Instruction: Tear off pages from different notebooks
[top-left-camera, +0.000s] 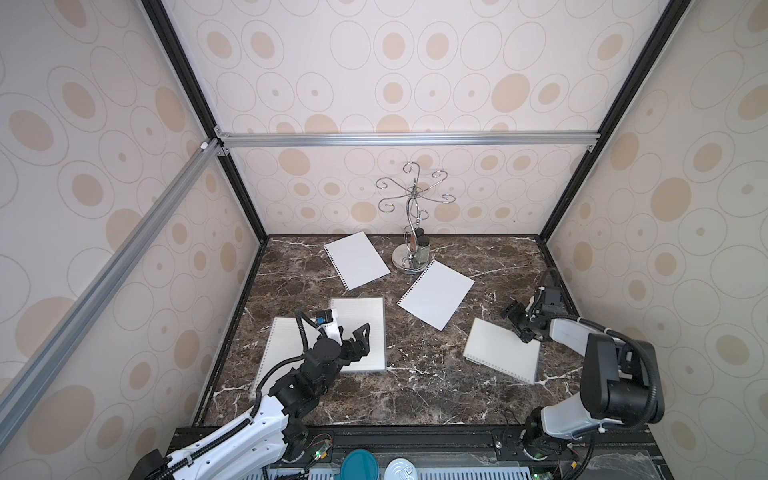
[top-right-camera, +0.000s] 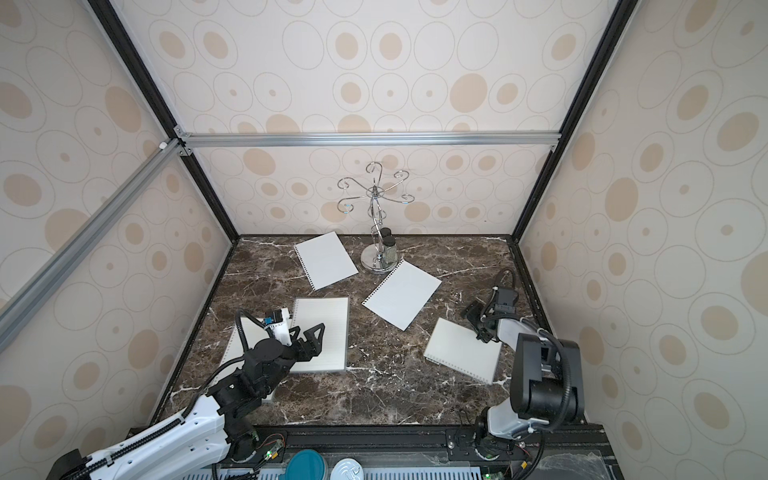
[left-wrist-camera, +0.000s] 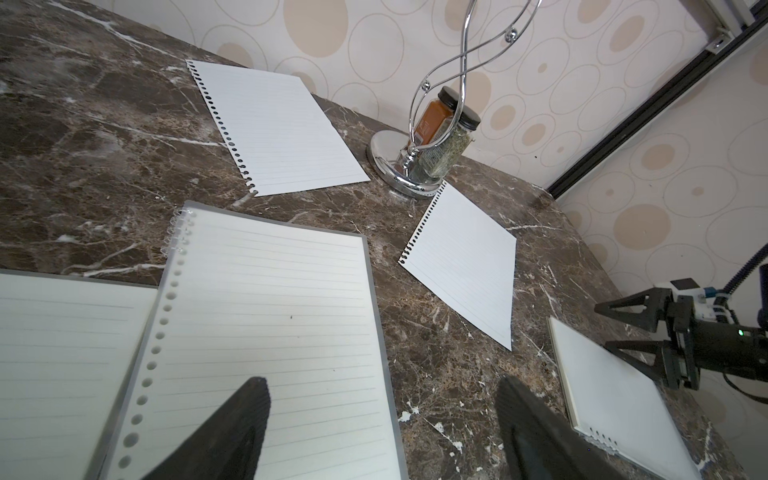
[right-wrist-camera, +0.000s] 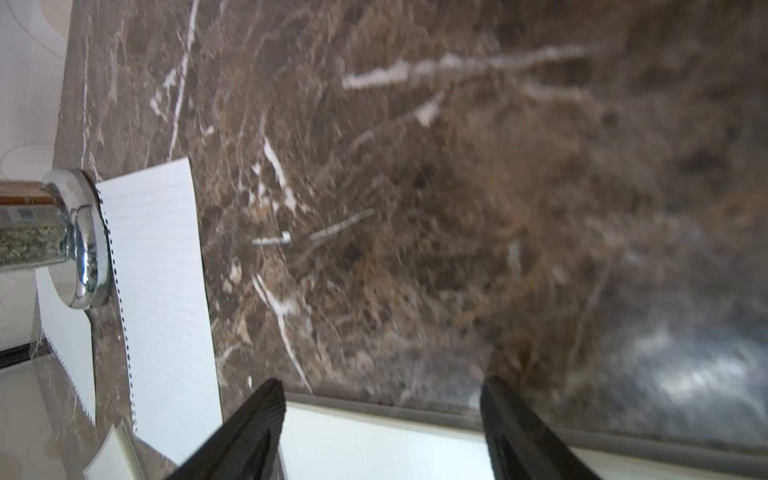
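A spiral notebook (left-wrist-camera: 272, 320) lies open at a lined page on the left, partly over another lined notebook page (left-wrist-camera: 64, 352). My left gripper (top-left-camera: 360, 340) stands open above it, nothing between its fingers. At the right of the table lies a second, blank-looking notebook (top-left-camera: 502, 350), its spiral toward the left front. My right gripper (top-left-camera: 520, 321) is at this notebook's far right edge, its fingers (right-wrist-camera: 248, 436) apart. Whether a page lies between them does not show. Two loose sheets with punched edges lie farther back, one sheet (top-left-camera: 357, 261) left of the stand and another sheet (top-left-camera: 436, 294) in front of it.
A chrome stand (top-left-camera: 410, 257) with two spice jars (left-wrist-camera: 448, 132) rises at the back middle. Walls close in the table on the left, back and right. Bare marble (top-left-camera: 424, 360) shows between the two notebooks.
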